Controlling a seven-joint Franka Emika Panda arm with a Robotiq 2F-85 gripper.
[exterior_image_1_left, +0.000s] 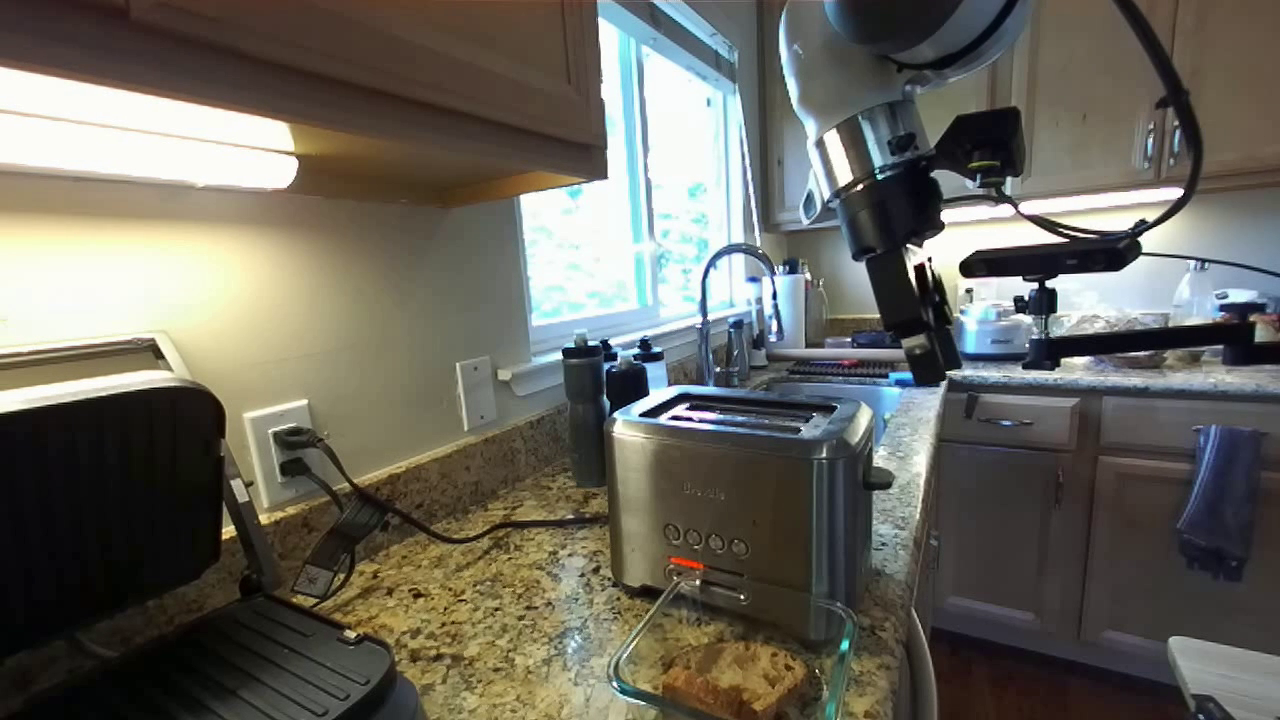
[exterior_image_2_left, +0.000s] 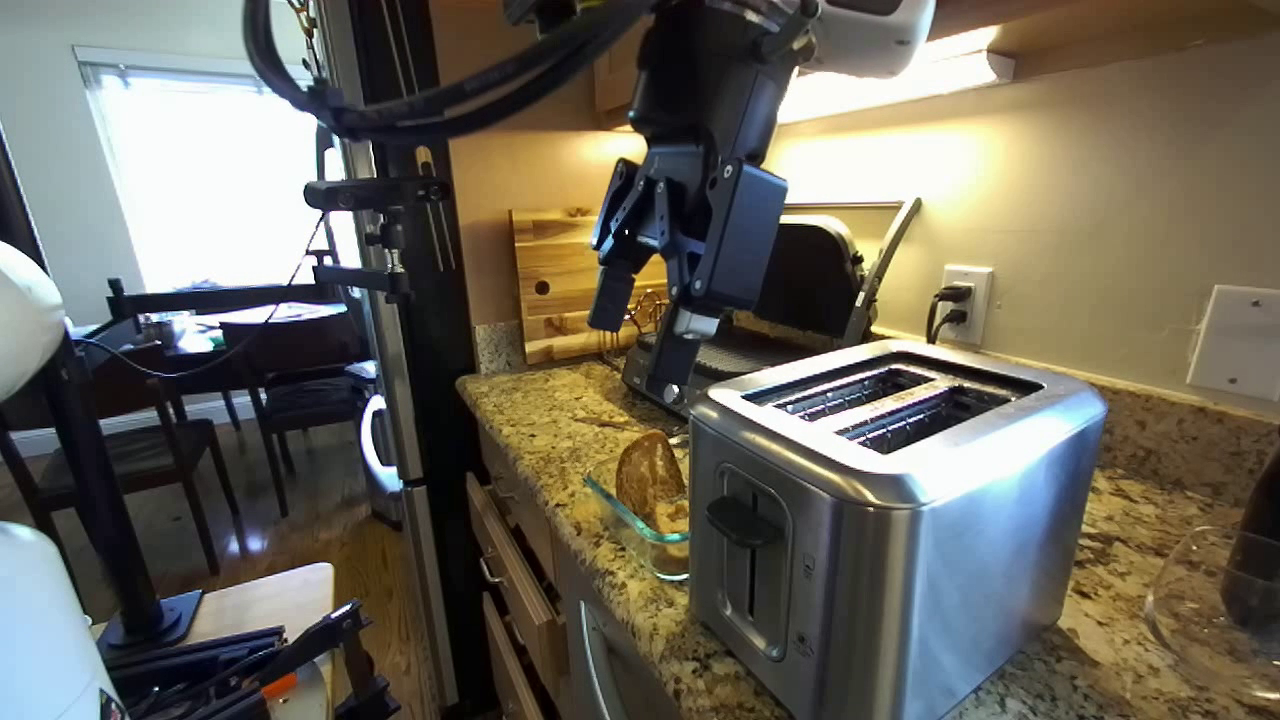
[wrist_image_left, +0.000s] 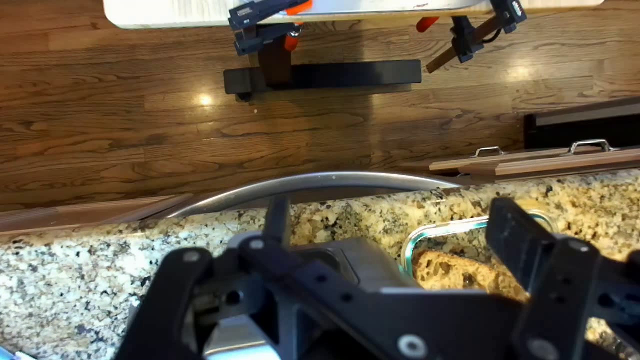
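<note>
A steel toaster (exterior_image_1_left: 732, 504) stands on the granite counter, its top slots (exterior_image_2_left: 900, 406) looking empty. Its black lever (exterior_image_2_left: 743, 522) sits high on the end face. Beside the toaster lies a clear glass dish (exterior_image_1_left: 636, 654) holding a slice of bread (exterior_image_1_left: 735, 678); a browned slice (exterior_image_2_left: 651, 474) tilts up inside it in the second exterior view. My gripper (exterior_image_2_left: 644, 336) is open, tilted and pointing down, in the air higher than the toaster. Between its two fingers there is nothing. From the wrist, the gripper spans the toaster's end and the dish, its fingers well apart.
An open black grill (exterior_image_1_left: 294, 654) occupies the counter's near left. Bottles (exterior_image_1_left: 584, 414) stand behind the toaster by the wall, and a power cord (exterior_image_1_left: 480, 530) crosses the counter. A camera on an arm (exterior_image_1_left: 1050, 257) juts in at right. The counter's front edge drops to the floor.
</note>
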